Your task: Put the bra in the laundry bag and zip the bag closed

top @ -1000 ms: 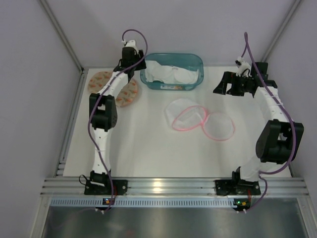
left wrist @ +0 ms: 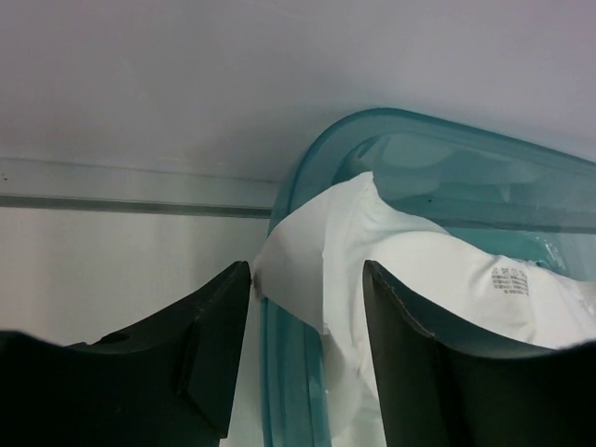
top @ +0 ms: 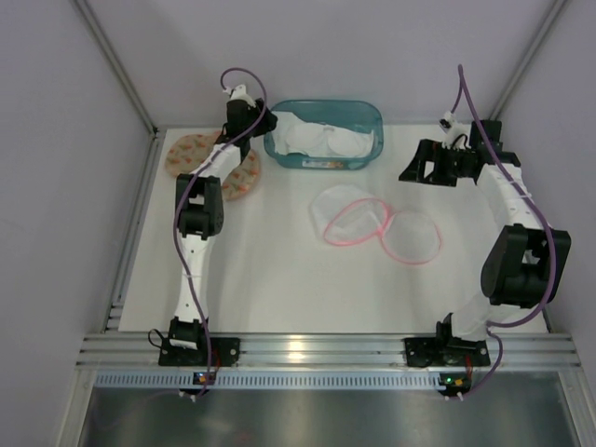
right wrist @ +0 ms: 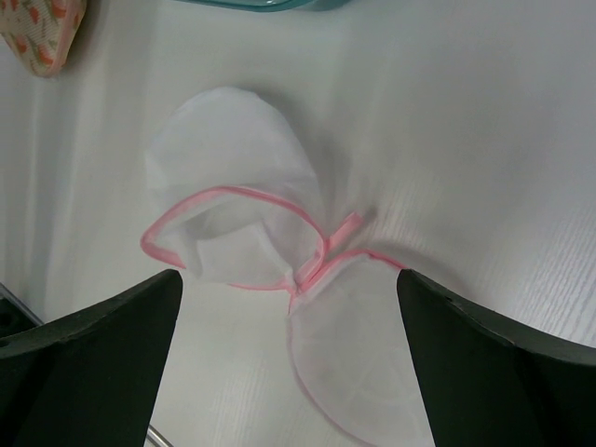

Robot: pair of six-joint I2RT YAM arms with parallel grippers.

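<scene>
A white garment (top: 321,140) lies bunched in the teal basket (top: 379,154), one end draped up at the left rim. At that rim my left gripper (top: 271,121) stands part open. In the left wrist view, the raised end of the white garment (left wrist: 312,251) shows between and beyond its fingers, which are apart; contact cannot be told. The sheer laundry bag (right wrist: 233,140) with pink edging is spread on the table, its mouth agape and one round panel (right wrist: 358,345) folded out. My right gripper (top: 407,174) hangs open and empty above the table, right of the bag.
Two round orange-patterned pieces (top: 237,177) lie at the table's back left, partly under the left arm. The back wall (top: 326,56) rises right behind the basket. Bare table (top: 307,289) stretches in front of the bag.
My left gripper has shifted slightly toward the table's front and down at the basket's left rim. The right arm has barely moved; bag, basket and garment look the same.
</scene>
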